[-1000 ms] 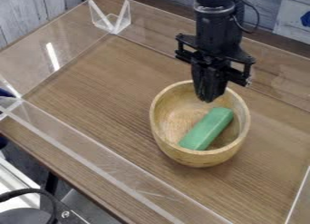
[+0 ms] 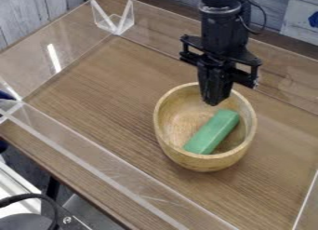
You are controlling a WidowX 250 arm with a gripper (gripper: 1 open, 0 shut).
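A round tan bowl [image 2: 170, 125] rests on the wooden table [image 2: 93, 117], with a green oblong block [image 2: 213, 131] lying inside it, tilted diagonally toward the right side. The black gripper [image 2: 213, 90] hangs over the back part of the bowl, above and behind the block. It looks shut, with nothing seen between its fingers; its tips are small and dark in this view.
A small clear plastic piece [image 2: 113, 18] stands at the back left. A white object [image 2: 300, 15] is at the top right corner. Cables lie at the lower left, off the table's edge. The left and front of the table are clear.
The gripper has shifted very slightly; the bowl and green block look essentially as they were.
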